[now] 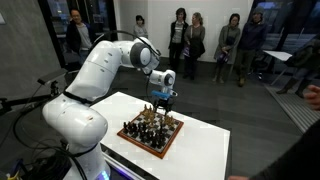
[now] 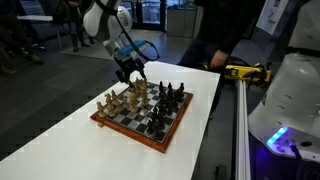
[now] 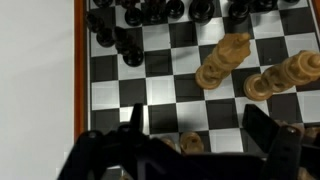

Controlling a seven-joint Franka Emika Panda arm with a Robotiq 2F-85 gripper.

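My gripper is open above the chessboard point(image 3: 152, 90), its two dark fingers wide apart at the bottom of the wrist view. Between them, near the lower edge, show the tops of light wooden pieces point(image 3: 191, 143), partly cut off. Further up the board stand a tall light piece point(image 3: 222, 62) and another light piece point(image 3: 284, 76). Dark pieces point(image 3: 129, 47) line the far side in that view. In exterior view 2 the gripper point(image 2: 130, 80) hangs low at the light pieces' edge of the board; whether it touches any piece cannot be made out.
The white table point(image 2: 60, 140) is bare around the board. In exterior view 1 several people point(image 1: 180, 35) stand beyond the table. At the right of exterior view 2 the arm's white base point(image 2: 280, 125) stands beside the table.
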